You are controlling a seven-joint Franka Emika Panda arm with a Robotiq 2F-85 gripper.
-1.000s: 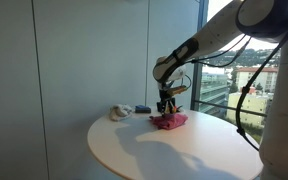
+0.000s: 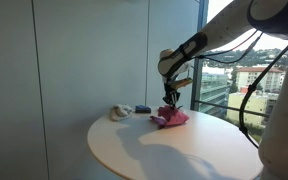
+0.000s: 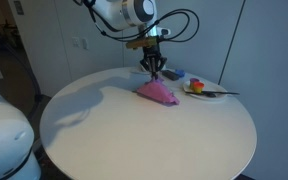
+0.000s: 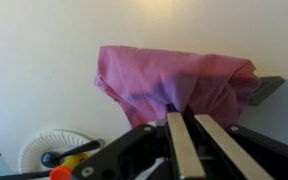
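A pink cloth [image 3: 158, 92] hangs bunched from my gripper [image 3: 154, 75], its lower part spread at or near the tabletop. From the wrist, the cloth [image 4: 159, 78] fans out beyond the fingertips, with folds gathering toward them. My gripper is shut on it, the fingers [image 4: 184, 145] close together. In the first exterior view the cloth [image 2: 170, 116] sits under the gripper [image 2: 173, 102] near the middle of the table's far side. Its lower edge still touches the table.
On the round white table [image 3: 94, 130], a white plate [image 3: 209, 93] holds colourful items and a dark-handled utensil. A blue object [image 3: 174, 74] lies behind the cloth. A greyish-white bundle [image 2: 121, 112] rests at the far left. The table's front is clear.
My gripper has risen slightly, and the cloth's middle has been drawn up with it into a peak. Earlier the cloth lay flatter, and an orange item showed behind the gripper.
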